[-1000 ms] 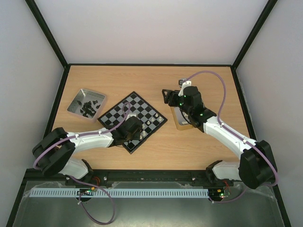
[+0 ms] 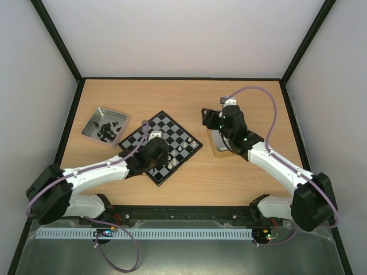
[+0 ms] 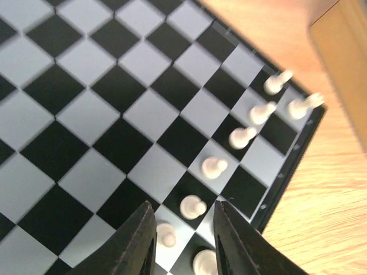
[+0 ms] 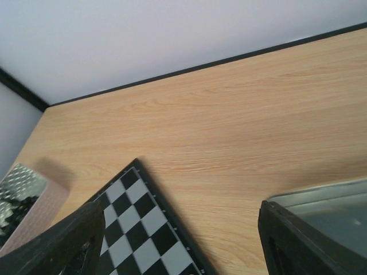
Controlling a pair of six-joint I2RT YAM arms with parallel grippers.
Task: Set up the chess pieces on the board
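The chessboard (image 2: 163, 120) lies at an angle on the table. In the left wrist view, white pawns (image 3: 214, 167) stand upright in a diagonal row, with a taller white piece (image 3: 304, 105) at the far corner. One pawn (image 3: 166, 235) stands below and between the fingers of my left gripper, which is open, raised over the board and holding nothing. Another white piece (image 3: 205, 262) is partly hidden by a finger. Wide open and empty, my right gripper hangs between the board and the right-hand box.
A pink box (image 2: 125, 127) with several black pieces sits left of the board. The tan box (image 2: 221, 153) on the right is partly covered by the right arm; a little white shows inside. Bare table (image 4: 200, 132) lies behind the board.
My left gripper has risen with its arm drawing back and up. My right gripper has shifted slightly rightward in the top view.
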